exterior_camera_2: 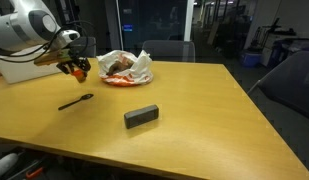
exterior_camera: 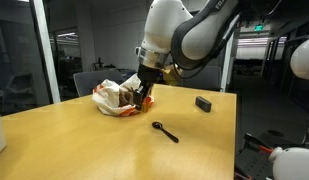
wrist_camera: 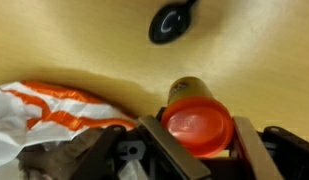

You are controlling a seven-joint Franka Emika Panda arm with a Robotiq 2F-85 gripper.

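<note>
A small bottle with a round orange-red cap (wrist_camera: 197,126) is held between the two fingers of my gripper (exterior_camera: 145,86), which is shut on it. In exterior view 2 the orange bottle (exterior_camera_2: 80,75) hangs above the table, under the gripper. Its yellowish body shows just past the cap in the wrist view; the rest of it is hidden. A black spoon (exterior_camera: 165,131) lies on the table, apart from the bottle.
A white and orange plastic bag (exterior_camera_2: 125,69) lies crumpled at the table's back. The dark block (exterior_camera_2: 141,116) rests on the other side of the spoon. Much of the wooden table (exterior_camera_2: 209,110) is bare.
</note>
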